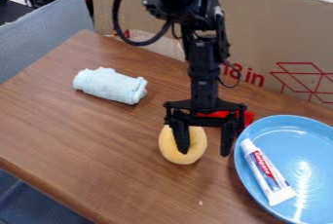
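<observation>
My black gripper (203, 142) is open and low over a round, pale orange-yellow object (182, 154), one finger reaching down onto it and the other to its right. Behind the gripper lies a red object (240, 117), partly hidden. At the right a blue plate (305, 152) holds a white toothpaste tube (266, 172). A rolled light blue cloth (111, 85) lies at the back left of the wooden table (92, 150).
A cardboard box (279, 48) stands along the back. The plate's rim is close to the gripper's right side. The left and front of the table are clear.
</observation>
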